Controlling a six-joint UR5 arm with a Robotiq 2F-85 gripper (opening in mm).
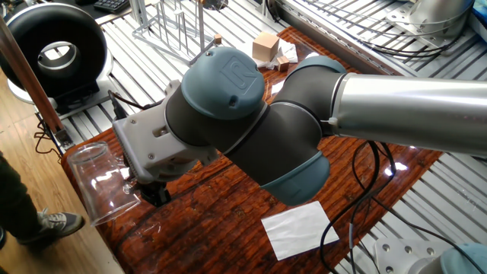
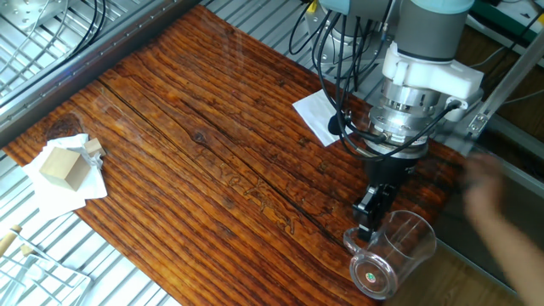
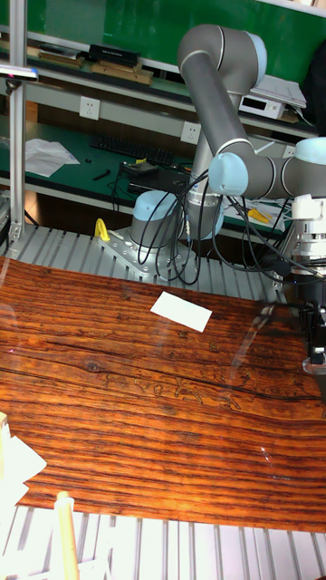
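Note:
A clear mug (image 2: 395, 255) with a handle is at the right-hand end of the wooden board in exterior view 2, tilted, with its round base (image 2: 374, 277) toward the camera. My gripper (image 2: 365, 229) appears shut on the mug beside its handle; the exact contact between the fingers is hard to make out. In exterior view 1 the mug (image 1: 103, 184) lies past the wrist at the board's left edge, and the gripper (image 1: 155, 195) is partly hidden by the arm. Only a sliver of the mug (image 3: 315, 367) shows at the right edge of exterior view 3.
White paper (image 1: 300, 230) lies flat on the wooden board (image 2: 195, 136). Wooden blocks (image 2: 65, 168) rest on crumpled paper at the far end, near a wire rack (image 2: 38, 276). A person's blurred arm (image 2: 501, 221) is close to the mug. Mid-board is clear.

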